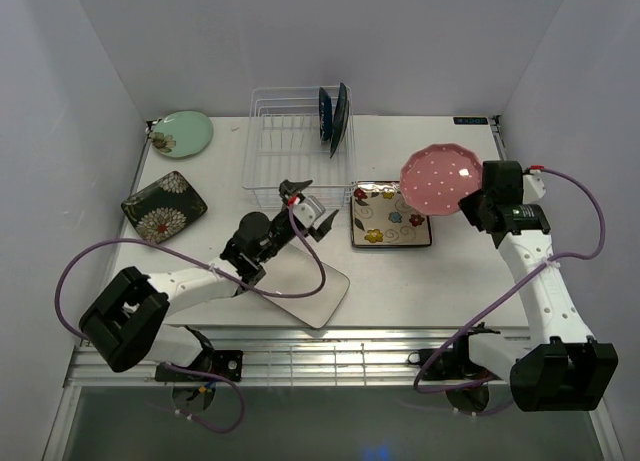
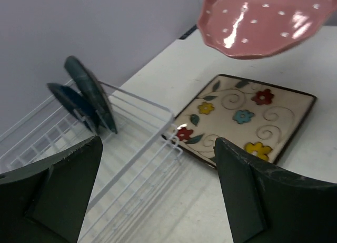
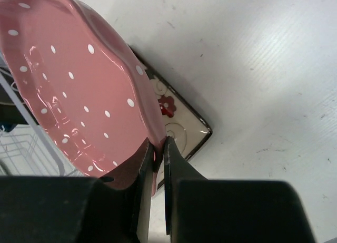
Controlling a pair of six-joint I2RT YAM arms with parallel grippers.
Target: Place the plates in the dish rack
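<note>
A pink dotted plate is raised at the right, with my right gripper shut on its rim, as the right wrist view shows. My left gripper stands open and empty just in front of the white wire rack. Two dark plates stand upright at the rack's right side. A square flowered plate lies right of the rack, a white square plate lies partly under my left arm, and a green plate and a dark flowered square plate lie at the left.
Walls enclose the white worktop at the back and both sides. The back right is clear. The rack's left and middle are empty. Purple cables arch over both arms.
</note>
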